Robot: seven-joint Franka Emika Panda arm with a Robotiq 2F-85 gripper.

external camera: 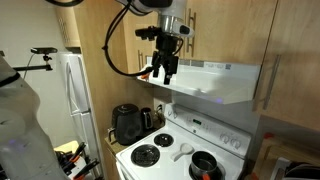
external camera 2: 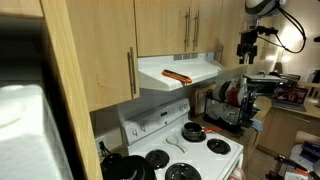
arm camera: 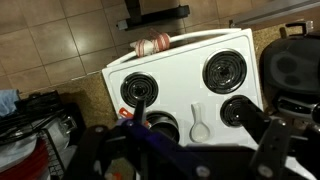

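Note:
My gripper (external camera: 161, 80) hangs high above the stove, pointing down, its fingers apart with nothing between them. In the wrist view the dark fingers stand wide on either side, and the white stove top (arm camera: 180, 85) shows between them. A black pot (external camera: 203, 162) sits on one burner; its red handle (external camera 2: 211, 128) shows in the second exterior view. On the bare middle of the stove lies a pale spoon-shaped utensil (arm camera: 200, 124), well below the gripper and apart from the pot. In the wrist view the gripper partly covers the pot's surroundings.
A white hood (external camera: 210, 82) juts out under wooden cabinets (external camera 2: 165, 27), close to the gripper. An orange object (external camera 2: 177, 76) lies on the hood. A black appliance (external camera: 127, 122) stands beside the stove; dark pans (external camera 2: 126, 168) lie on the opposite counter. Three burners look empty.

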